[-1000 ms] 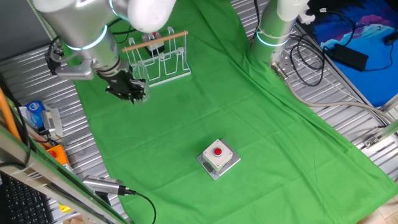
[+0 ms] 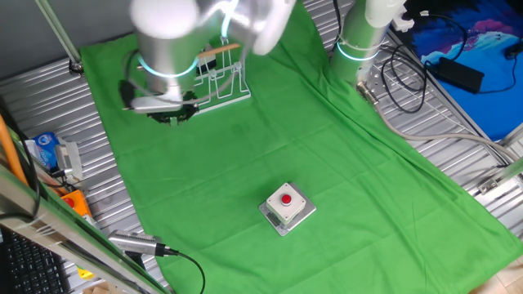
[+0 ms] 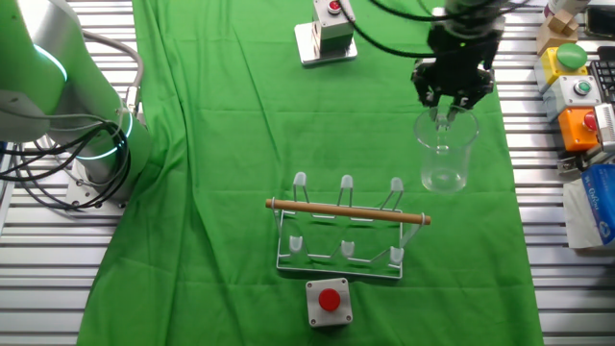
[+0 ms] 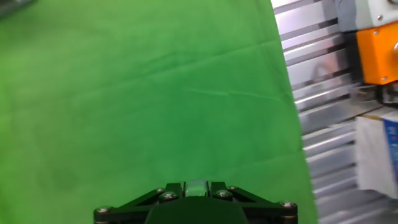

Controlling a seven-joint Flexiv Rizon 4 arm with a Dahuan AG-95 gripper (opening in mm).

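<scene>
A clear glass (image 3: 445, 171) hangs mouth-up in exterior view 2, its rim at the fingertips of my gripper (image 3: 444, 117). The fingers look shut on the glass wall. In the wrist view the gripper has its fingers close together with a pale, see-through strip between them; most of the glass cannot be made out there. Exterior view 1 shows the gripper (image 2: 173, 119) in front of the white wire rack (image 2: 233, 100), blurred. The rack (image 3: 339, 273), with its wooden bar (image 3: 348, 210), stands empty, left of the glass and nearer the camera in exterior view 2.
A red-button box (image 2: 285, 204) sits on the open green cloth (image 2: 204, 175). Another red-button box (image 3: 329, 304) stands right beside the rack. Coloured button boxes (image 3: 573, 91) and a blue-and-white packet (image 3: 598, 204) lie off the cloth's edge.
In exterior view 1 the arm has swung right, toward the rack, and now covers part of it. The gripper has turned, and the glass seen beside it a second ago is hard to make out there.
</scene>
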